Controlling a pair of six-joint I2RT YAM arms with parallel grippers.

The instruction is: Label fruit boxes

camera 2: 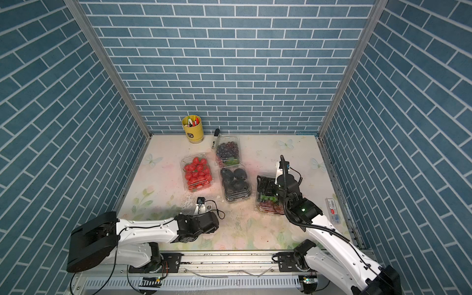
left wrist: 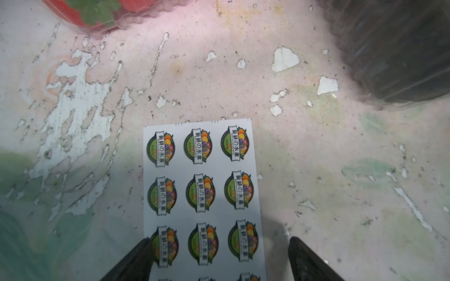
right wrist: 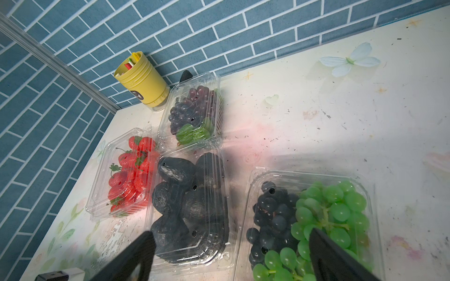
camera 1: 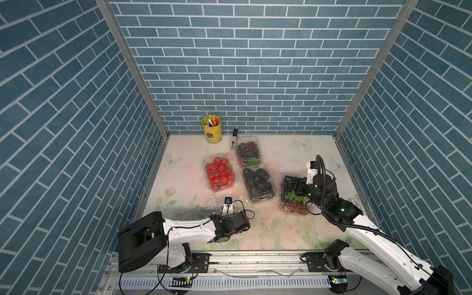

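Note:
A white sheet of round fruit stickers [left wrist: 201, 187] lies below my left gripper, which stands open. In the left wrist view its left finger [left wrist: 136, 260] overlaps the sheet's left edge; its right finger is off the right edge. No contact can be made out, and both top views hide the sheet behind the arm. Clear lidded boxes hold strawberries [camera 1: 219, 173], avocados [camera 1: 259, 184], dark grapes [camera 1: 248, 151] and mixed grapes [right wrist: 309, 224]. My right gripper is open over the mixed-grape box, nothing between its fingers. No sticker is discernible on the lids.
A yellow cup of pens [camera 1: 212, 129] stands by the back wall, with a black-capped marker [camera 1: 234, 139] beside the dark-grape box. At the right edge lies a small clear case [camera 2: 332, 210]. The table's back right is bare.

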